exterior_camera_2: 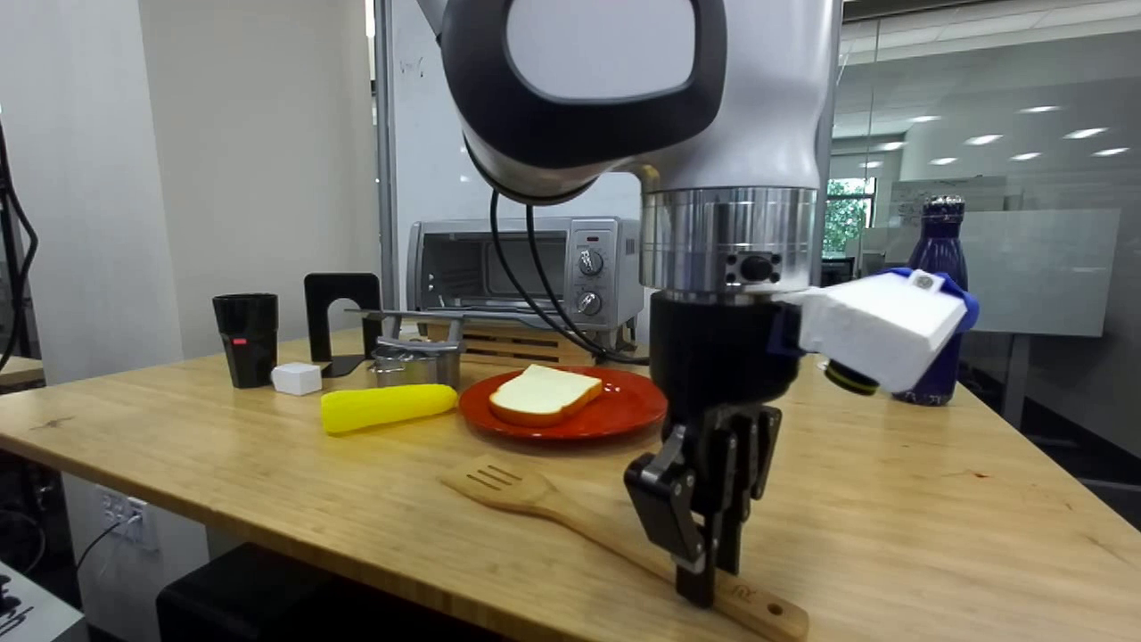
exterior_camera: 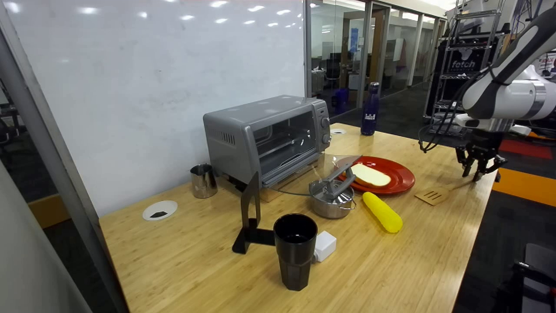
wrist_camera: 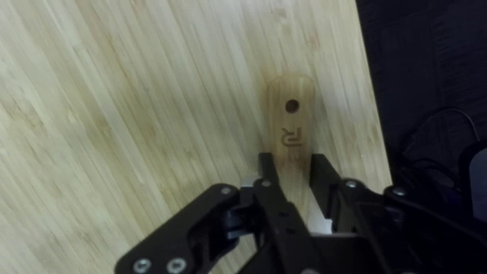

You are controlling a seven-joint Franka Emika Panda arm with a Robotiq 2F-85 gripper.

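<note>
A wooden slotted spatula (exterior_camera_2: pixel 503 481) lies flat on the table, its handle pointing toward the near edge. My gripper is low over that handle, one finger on each side, close to the end with the hole and the logo. The fingers (wrist_camera: pixel 268 169) are partly closed and stand very near the handle's sides; whether both touch it cannot be told. In exterior view 1 the gripper (exterior_camera: pixel 471 177) covers the handle's end, while the spatula's blade (exterior_camera: pixel 432 196) stays in clear view.
Left of the arm are a red plate (exterior_camera_2: pixel 638 407) with bread (exterior_camera_2: pixel 545 392), a yellow corn-like object (exterior_camera_2: pixel 387 407), a metal pot (exterior_camera: pixel 332 204) and a toaster oven (exterior_camera: pixel 229 136). A blue bottle (exterior_camera: pixel 370 109) stands at the back. The table edge is close beside the gripper.
</note>
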